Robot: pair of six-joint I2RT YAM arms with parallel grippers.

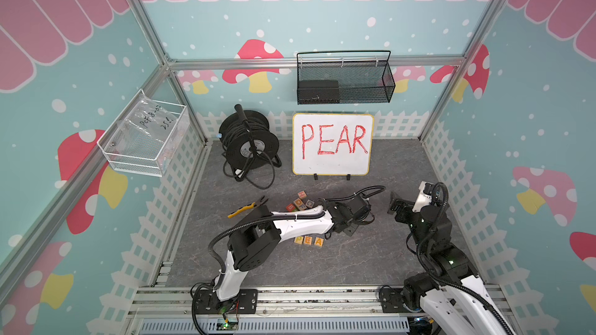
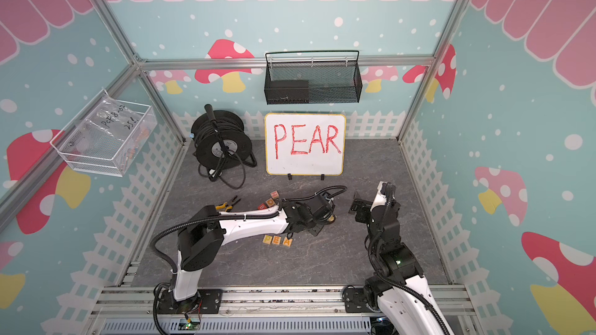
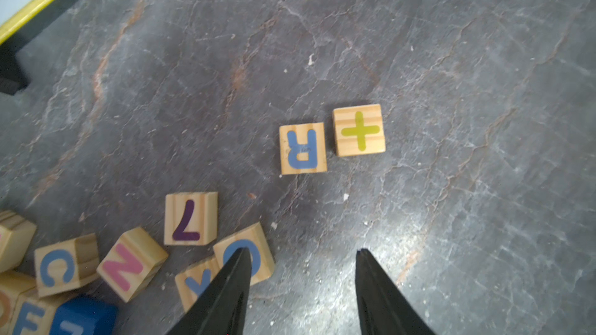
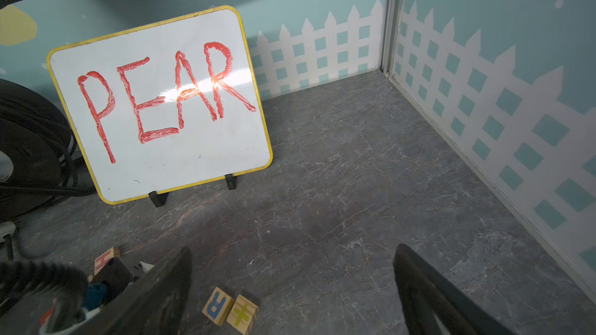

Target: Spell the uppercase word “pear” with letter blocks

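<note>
My left gripper is open above the tabletop, nothing between its fingers. Ahead of it in the left wrist view, the R block lies face up beside a plus-sign block, a narrow gap between them. In the top left view three letter blocks form a row near the front; the rightmost shows an A, the middle one looks like an E, and the left block's letter is hard to read. On the right side, my right gripper stands open and empty, clear of the blocks.
Loose blocks, including an O block and a 7 block, cluster left of the left gripper. The whiteboard reading PEAR stands behind, a cable reel to its left. Pliers lie at left. Right of the plus block is bare table.
</note>
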